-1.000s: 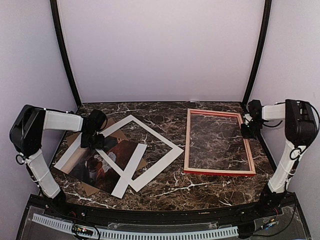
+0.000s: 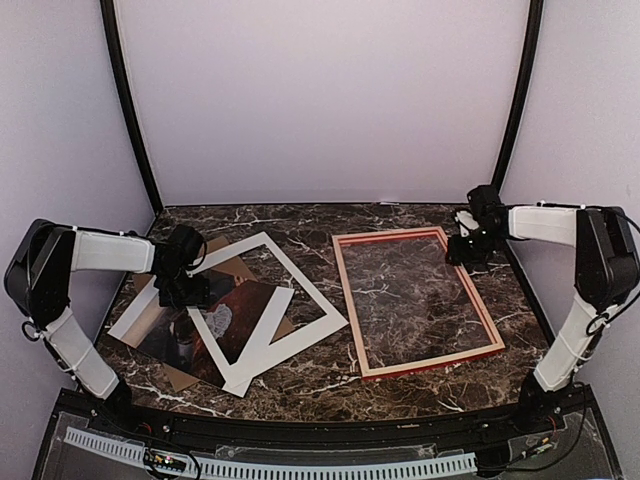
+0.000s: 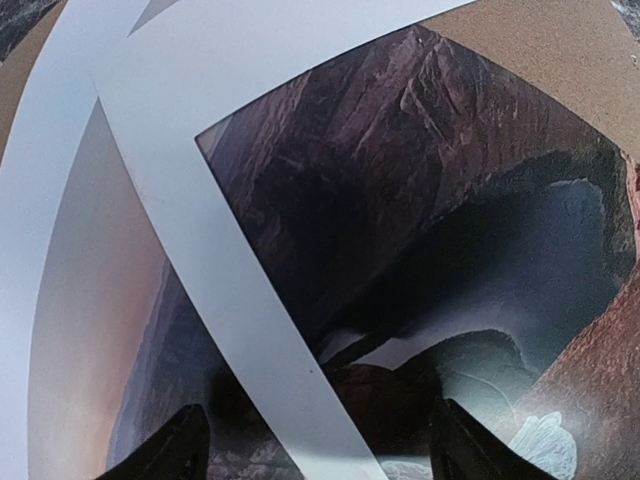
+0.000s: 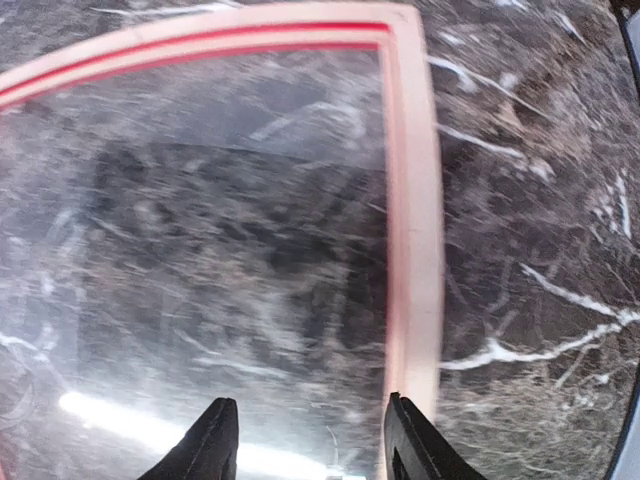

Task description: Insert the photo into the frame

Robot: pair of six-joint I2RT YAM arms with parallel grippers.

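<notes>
My left gripper (image 2: 185, 290) hangs over the pile at left, fingers apart, with photo prints (image 2: 250, 310), white mats (image 2: 305, 335) and brown backing below; in the left wrist view a white strip (image 3: 240, 280) crosses a dark rock photo (image 3: 420, 150). The empty frame (image 2: 350, 320), pale wood with a red edge and clear centre, lies on the right. My right gripper (image 2: 465, 255) is over its right side, fingers apart; in the right wrist view the frame's border (image 4: 415, 230) runs just ahead of the fingers.
The dark marble table (image 2: 290, 395) is bare along the front and back. Light walls stand at both sides and behind, close to the right arm.
The frame has shifted left and turned slightly, its lower edge nearer the front. My right gripper has moved left with it; my left gripper has moved slightly downward in the top view.
</notes>
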